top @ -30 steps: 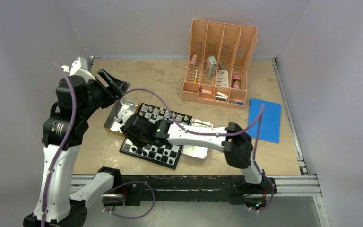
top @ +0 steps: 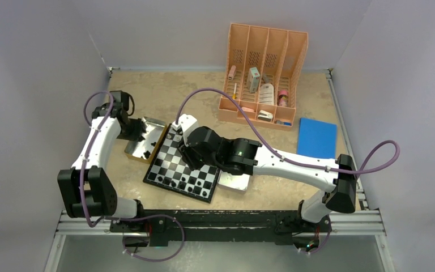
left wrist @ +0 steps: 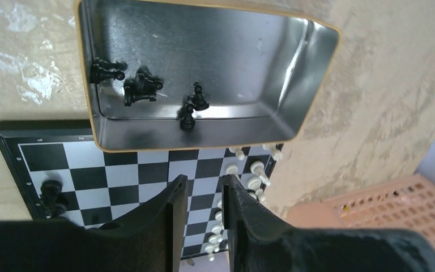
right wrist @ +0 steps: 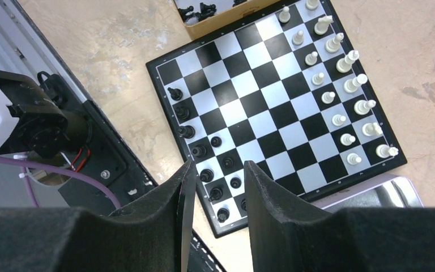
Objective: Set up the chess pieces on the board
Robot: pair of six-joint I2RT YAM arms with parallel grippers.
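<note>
The chessboard (right wrist: 243,124) carries white pieces (right wrist: 355,83) along one side and black pieces (right wrist: 186,131) along the other. Beside it, the metal tray (left wrist: 243,62) holds several loose black pieces (left wrist: 144,85). My left gripper hangs over the tray, part open, with nothing seen between its fingers. My right gripper is raised over the board, open and empty, fingers pointing down at it.
A peach organizer (top: 263,51) with stationery stands at the back right, a blue mat (top: 316,137) lies on the right, and a white box (top: 233,180) sits beside the board.
My left arm has swung down toward the tray from a higher position. My right arm has risen and moved slightly rightward over the board.
</note>
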